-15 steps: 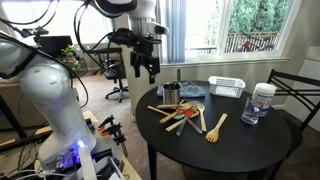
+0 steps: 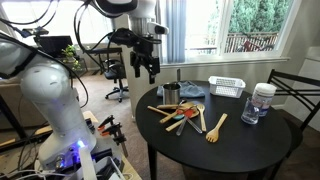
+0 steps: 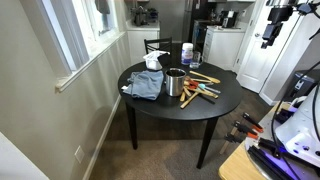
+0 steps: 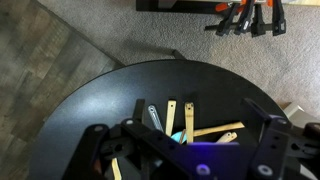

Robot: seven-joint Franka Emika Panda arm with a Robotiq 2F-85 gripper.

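Observation:
High above the near left edge of a round dark table (image 2: 240, 150), my gripper (image 2: 145, 74) hangs with its fingers well apart and nothing between them. The wrist view shows the same wide gap at the gripper, over several utensil handles (image 4: 189, 120) lying far below. A loose pile of wooden and coloured utensils (image 2: 186, 113) is spread on the table in front of a metal pot (image 2: 171, 94). One wooden utensil (image 2: 215, 131) lies apart, to the right. Behind the pile, a grey cloth (image 3: 145, 84) sits crumpled beside the pot.
A white basket (image 2: 227, 87) stands at the table's back, and a white-and-blue tub (image 2: 257, 104) at the right. Chairs (image 2: 300, 95) stand around. The table's front right is bare. A red-and-black clamp-like device (image 4: 246, 17) is off the table.

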